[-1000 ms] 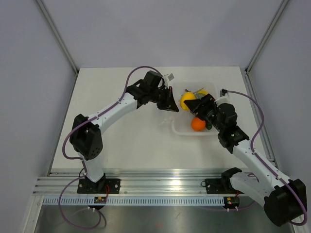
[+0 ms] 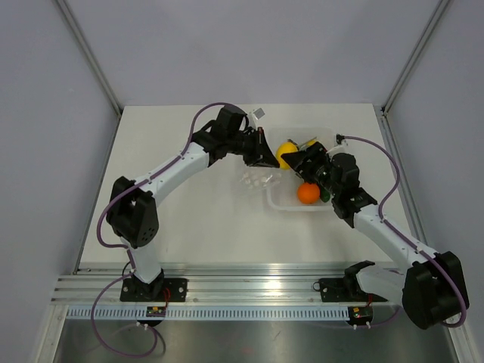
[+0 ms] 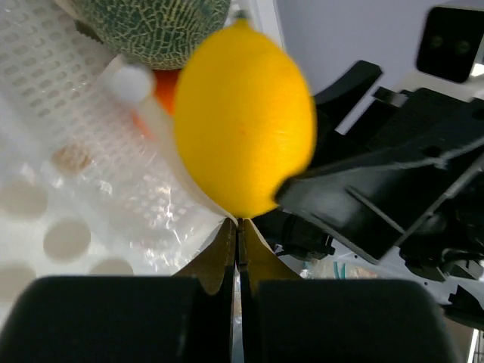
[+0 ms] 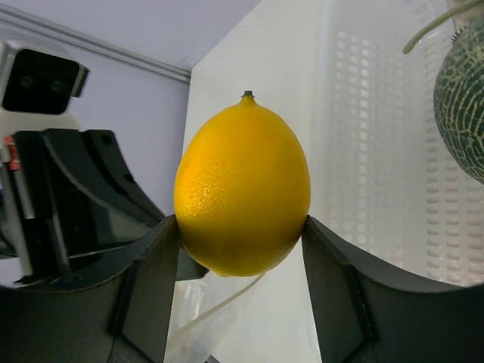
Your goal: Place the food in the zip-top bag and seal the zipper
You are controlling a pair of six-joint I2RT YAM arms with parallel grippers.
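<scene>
A yellow lemon (image 4: 242, 189) sits between the two fingers of my right gripper (image 2: 291, 157), which is shut on it with a finger against each side. In the left wrist view the lemon (image 3: 243, 121) hangs right by the mouth of the clear zip top bag (image 3: 151, 215). My left gripper is shut, its tips pinching the bag's thin edge. From above, the bag (image 2: 259, 178) shows faintly beneath the left gripper. Whether the lemon's underside is inside the opening cannot be told.
A white basket (image 2: 281, 204) at the back right holds an orange (image 2: 308, 193) and a netted green melon (image 4: 463, 110) among other food. Both grippers are close together over its left side. The left of the table (image 2: 181, 227) is bare.
My right gripper has carried the lemon a little to the left, nearer the left gripper. The left gripper has shifted slightly. More of the clear bag shows below it now.
</scene>
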